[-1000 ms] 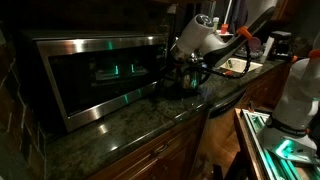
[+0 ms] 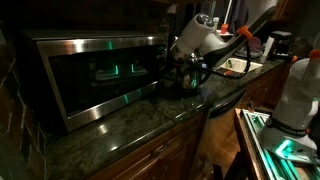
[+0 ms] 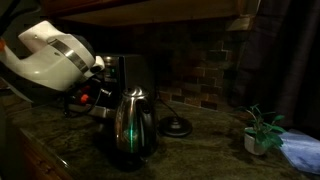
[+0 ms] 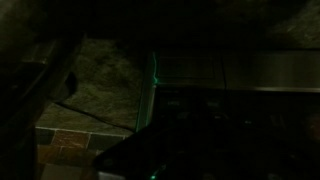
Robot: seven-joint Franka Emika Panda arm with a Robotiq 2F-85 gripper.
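A shiny metal kettle (image 3: 136, 122) stands upright on the dark stone counter (image 3: 215, 158) in exterior view 2. My white arm (image 3: 50, 62) comes in from the left, beside the kettle. In exterior view 1 the gripper (image 2: 180, 74) hangs low over the counter's far part, near the right end of the silver oven (image 2: 100, 72). The wrist view is very dark; there the gripper is only a black outline. It is shut, and nothing shows between its fingers. Whether it touches the kettle is hidden.
A round black base (image 3: 174, 126) sits behind the kettle. Farther right are a potted plant (image 3: 262, 130) and a pale cloth or bag (image 3: 301, 151). A sink (image 2: 238, 65) lies beyond the arm. A cable (image 4: 95, 115) crosses the wrist view's left.
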